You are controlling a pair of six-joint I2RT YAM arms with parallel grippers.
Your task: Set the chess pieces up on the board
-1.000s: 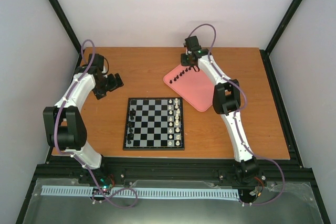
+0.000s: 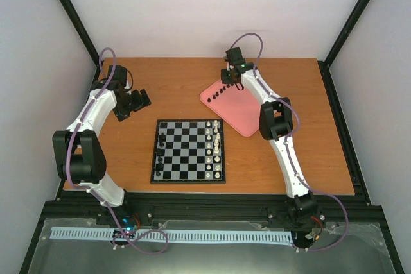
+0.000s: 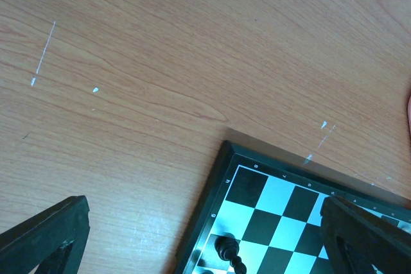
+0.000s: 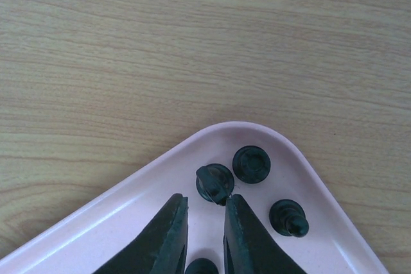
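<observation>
In the top view, the chessboard (image 2: 184,122) has white pieces (image 2: 217,151) along its right side and a few black pieces (image 2: 160,152) at its left. More black pieces (image 2: 216,94) stand in a row on the pink tray (image 2: 247,117). Over that tray's far corner is my right gripper; its fingers are a small gap apart and hold nothing I can see. A black piece (image 4: 212,181) stands just beyond the fingertips. Left of the board, my left gripper is wide open and empty. One black piece (image 3: 228,249) shows on the board's corner area.
Beside the nearest piece in the right wrist view are a round-topped black piece (image 4: 251,164) and another black piece (image 4: 289,218), close to the tray wall (image 4: 308,165). Bare table (image 2: 173,88) lies between the left arm and the tray.
My right arm has shifted very slightly at the tray's far corner, its wrist a little lower in the top view. The left arm and the board are unchanged.
</observation>
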